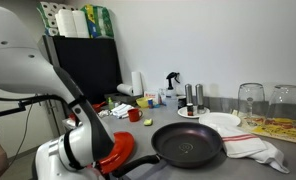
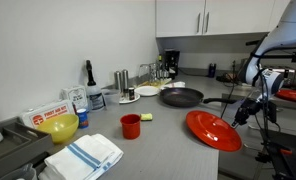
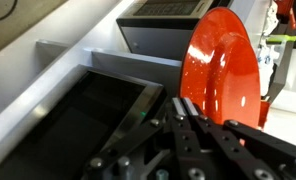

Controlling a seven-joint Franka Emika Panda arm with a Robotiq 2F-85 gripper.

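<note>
A shallow red plate (image 2: 215, 130) lies at the counter's edge near the arm, looking slanted. In the wrist view the red plate (image 3: 221, 70) stretches up and to the right from the fingertips. My gripper is shut, its tips close against the plate's near rim. Whether that rim lies between the fingers is hard to see. From the far side, my gripper (image 2: 233, 123) is at the plate's right edge. In exterior view 1 the arm's white body hides the gripper and part of the red plate (image 1: 118, 150).
A dark frying pan (image 1: 186, 145) sits beside the plate, its handle toward the arm. A red mug (image 2: 130, 126), a yellow bowl (image 2: 60, 127) and a striped towel (image 2: 85, 158) stand farther along. A white plate (image 1: 220, 119) and glass jars (image 1: 251, 99) are behind the pan.
</note>
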